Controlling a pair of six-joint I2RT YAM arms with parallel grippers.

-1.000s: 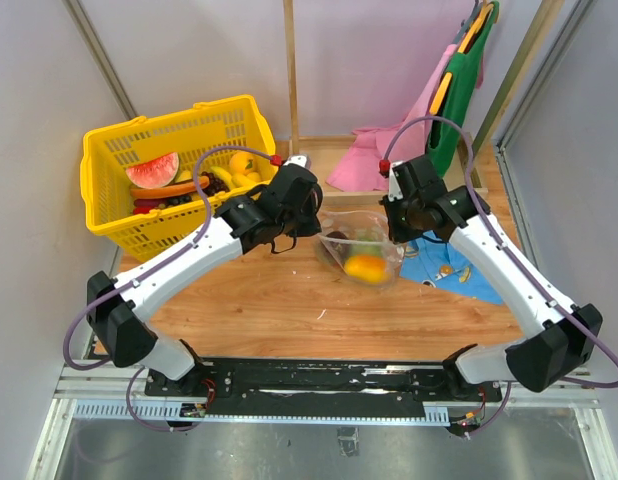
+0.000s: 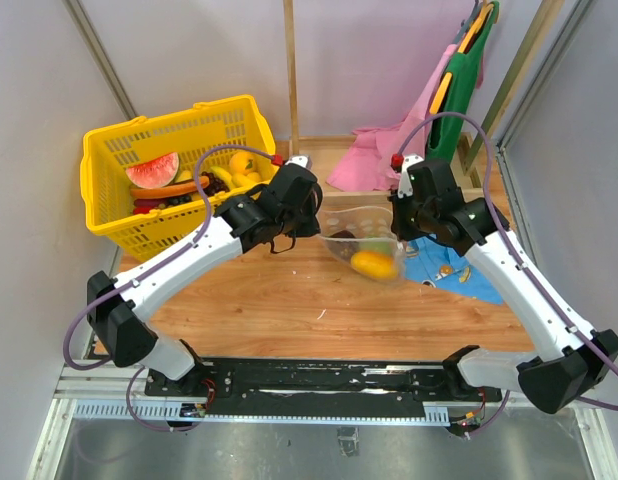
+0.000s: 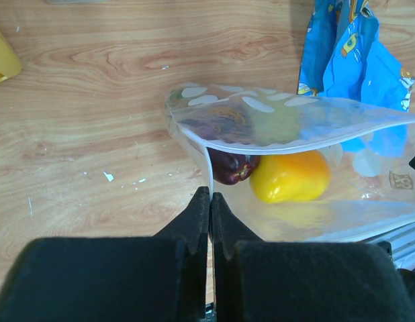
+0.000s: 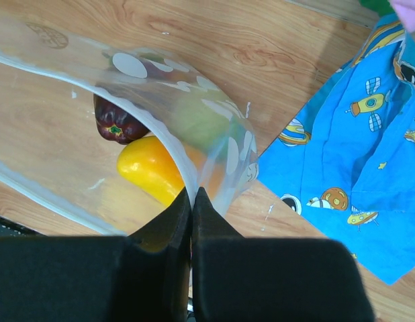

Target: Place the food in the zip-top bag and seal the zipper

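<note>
The clear zip top bag [image 2: 354,255] sits between my two grippers with a dark eggplant-like food [image 4: 117,119] and a yellow food [image 3: 291,176] inside. My left gripper is shut on the bag's rim at one end, the edge running into its fingertips. My right gripper is shut on the rim at the other end, with the white zipper edge between its fingers. A greenish item shows blurred behind the printed plastic.
A yellow basket [image 2: 119,170] of toy food stands at the back left. A blue patterned cloth [image 4: 348,168] lies right of the bag; pink [image 2: 369,160] and green clothing hang at the back. The front tabletop [image 2: 269,320] is clear.
My right gripper has moved slightly right since about a second ago, drawing the bag's rim with it. The left arm stays where it was.
</note>
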